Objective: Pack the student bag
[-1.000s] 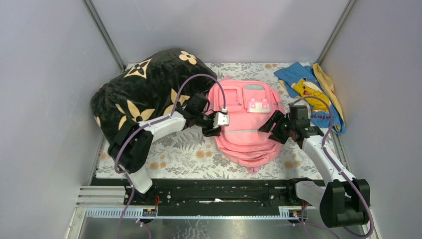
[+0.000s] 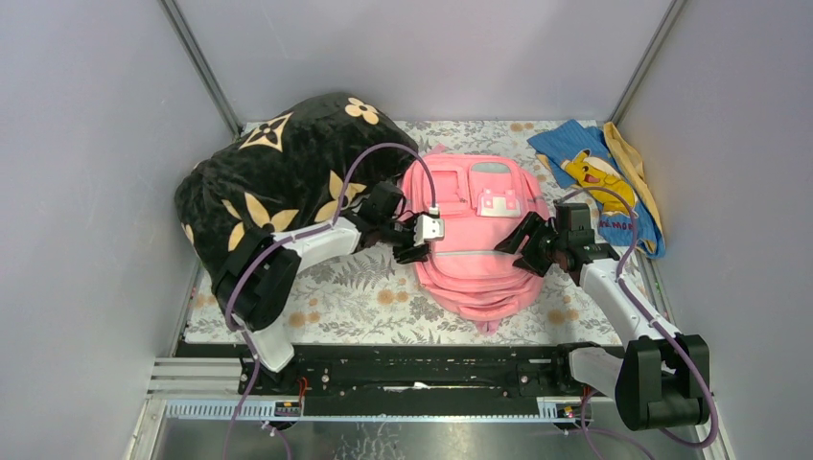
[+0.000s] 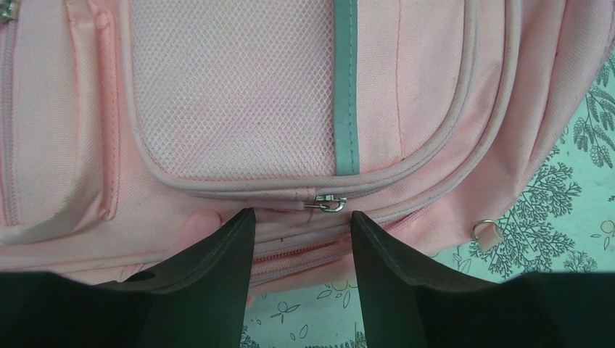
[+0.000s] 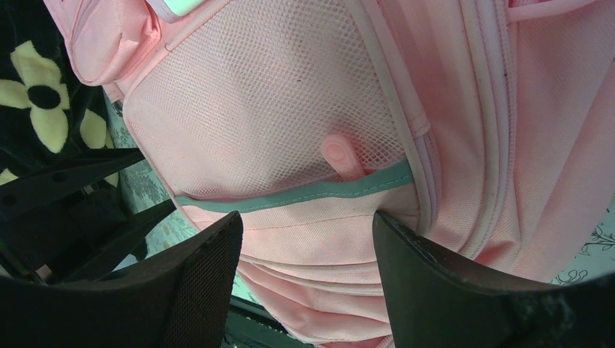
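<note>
The pink backpack (image 2: 479, 230) lies flat in the middle of the table, its front pocket facing up. At its left edge my left gripper is open. A metal zipper pull (image 3: 331, 204) with a pink tab shows between and just beyond its fingers. Over the right side of the bag, my right gripper has its fingers apart above the pink fabric below a teal strip (image 4: 312, 193); I see nothing clearly held. A pink pull tab (image 4: 341, 154) sticks up beside that strip.
A black cushion with tan flowers (image 2: 297, 172) fills the back left, touching the bag's side. On the back right lies a blue and yellow cloth bag (image 2: 599, 172). Patterned table (image 2: 374, 307) shows bare at the front left.
Both grippers have shifted only slightly: the left a little to the right, the right a little to the left. The backpack stays in the same place.
</note>
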